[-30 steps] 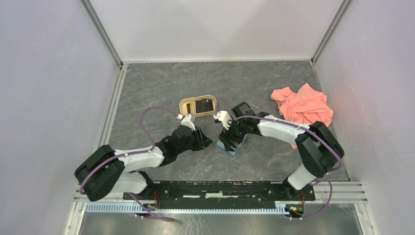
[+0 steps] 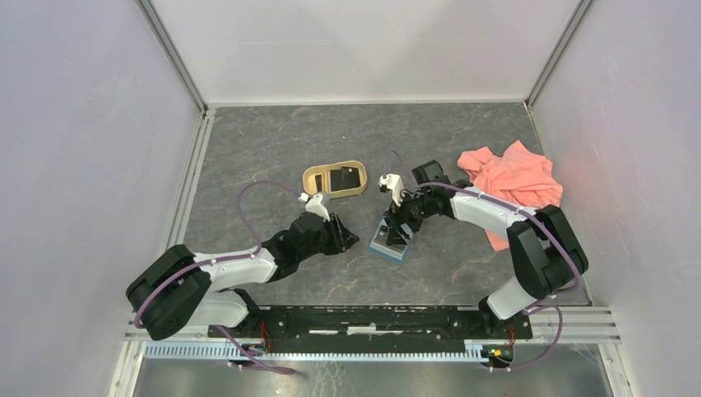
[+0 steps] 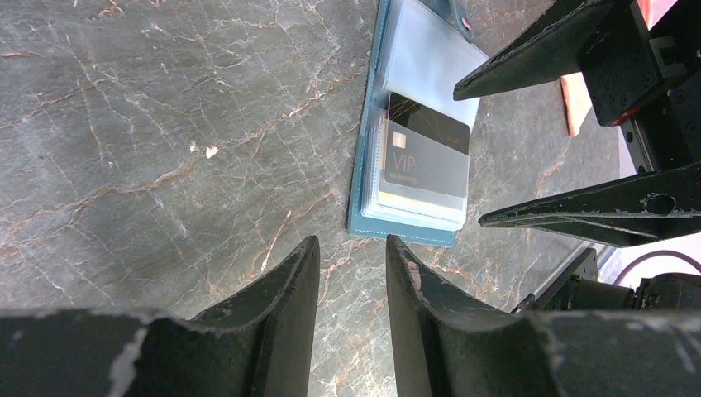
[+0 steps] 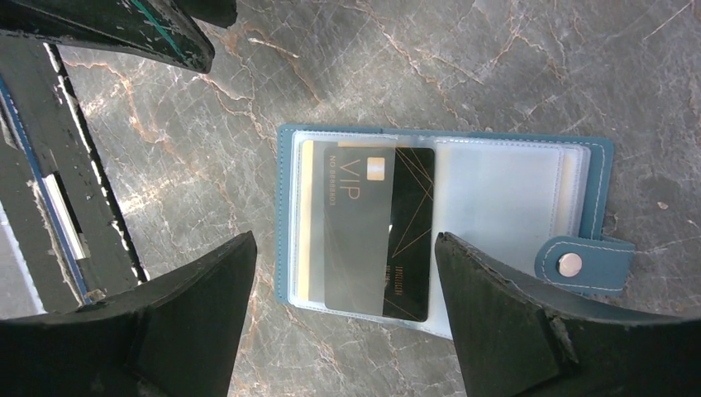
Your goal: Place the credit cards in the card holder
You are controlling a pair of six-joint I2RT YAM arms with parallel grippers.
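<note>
The blue card holder point(image 2: 382, 248) lies open centre-front. A grey VIP card point(image 4: 355, 223) and a black card point(image 4: 409, 281) lie on its clear sleeves at one end, a clasp strap point(image 4: 587, 269) at the other. My right gripper is open above the holder, nothing between its fingers. My left gripper hangs just left of the holder, fingers somewhat apart, with nothing between them.
A tan tray point(image 2: 355, 186) with dark cards sits behind the grippers. A salmon cloth point(image 2: 512, 174) lies at the back right. The back and left of the table are otherwise clear.
My right gripper has moved right and back, uncovering more of the holder in the top view. The left arm looks unchanged.
</note>
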